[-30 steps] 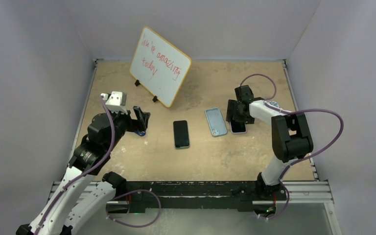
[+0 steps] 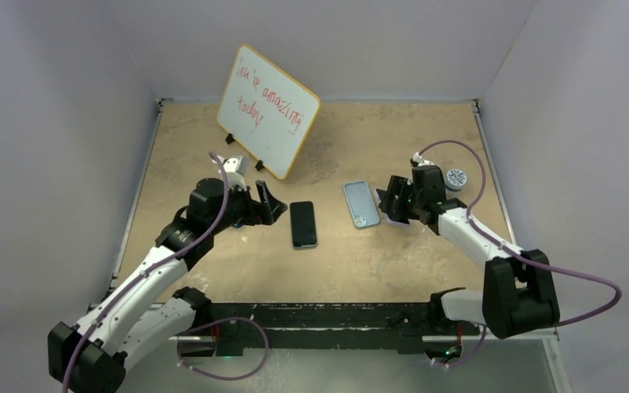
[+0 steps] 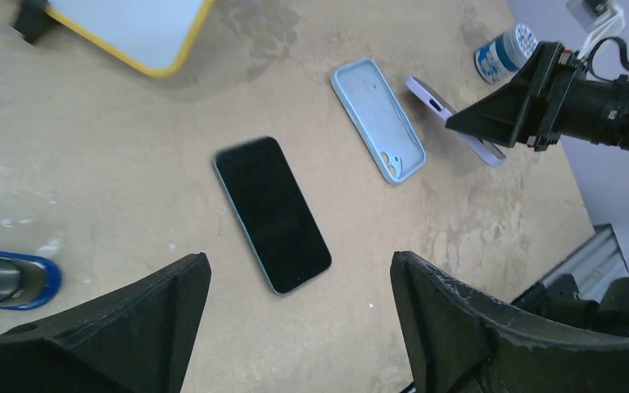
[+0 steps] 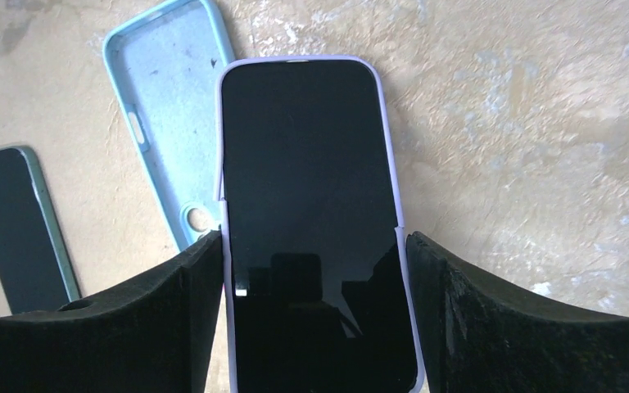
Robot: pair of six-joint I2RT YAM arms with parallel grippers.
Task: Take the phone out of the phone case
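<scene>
A phone with a black screen in a lilac case [image 4: 307, 164] fills the middle of the right wrist view, between the fingers of my right gripper, which touch or nearly touch its sides; in the left wrist view it is tilted. An empty light blue case [image 2: 361, 204] lies beside it. A second black phone [image 2: 303, 225] lies flat further left. My left gripper is open, above and left of that phone, with nothing between its fingers.
A whiteboard [image 2: 266, 110] with red writing stands at the back left. A round container [image 2: 456, 179] sits at the right. A blue-rimmed object [image 3: 12, 278] lies at the left. The front middle of the table is clear.
My left arm has moved right and forward, toward the middle. The right arm has shifted rightward at its elbow, and its gripper has turned over the lilac-cased phone.
</scene>
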